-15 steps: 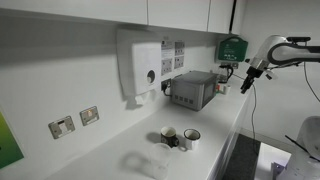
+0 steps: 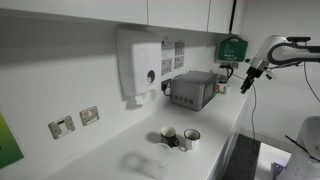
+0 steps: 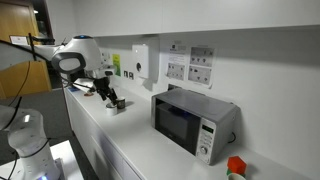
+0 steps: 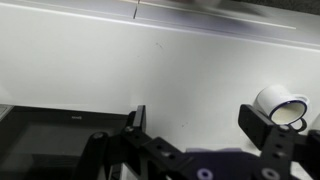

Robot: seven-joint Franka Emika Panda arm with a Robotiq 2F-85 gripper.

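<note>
My gripper stands open over the white counter (image 4: 190, 75), its two dark fingers wide apart with nothing between them. A white mug with a dark rim (image 4: 278, 103) lies to the right in the wrist view, beyond the right finger. Exterior view 1 has the arm's end (image 2: 250, 82) raised at the right, clear of the counter. There, a white mug (image 2: 193, 145) stands beside a darker mug (image 2: 169, 136), and a clear container (image 2: 158, 162) is nearer the camera.
A microwave (image 3: 190, 122) sits against the wall. Beside it are a red object (image 3: 236, 164), a green one and a white cup. A white dispenser (image 2: 139, 62) hangs on the wall, below overhead cabinets (image 2: 180, 14). The counter in front of the microwave is clear.
</note>
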